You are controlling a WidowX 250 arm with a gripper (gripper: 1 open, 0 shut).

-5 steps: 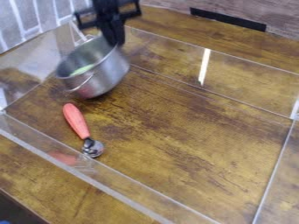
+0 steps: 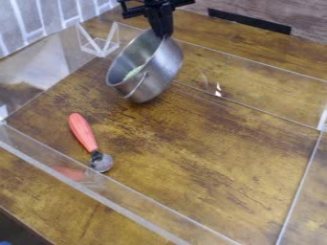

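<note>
A steel bowl (image 2: pixel 148 78) hangs tilted near the back left, something pale green visible inside it. Above its upper rim is my black gripper (image 2: pixel 161 27), shut at the rim; its fingertips are too small to make out clearly. A tool with a red handle (image 2: pixel 82 130) and a round metal head lies on the wooden surface at the lower left.
Clear plastic walls (image 2: pixel 141 206) enclose the work area. The wooden floor (image 2: pixel 230 163) to the right and front of the bowl is bare. A grey brick wall with white mortar (image 2: pixel 32 19) stands behind at the upper left.
The gripper and bowl have moved up and to the right from a second ago, and the bowl's tilt has shifted. The red-handled tool has not moved.
</note>
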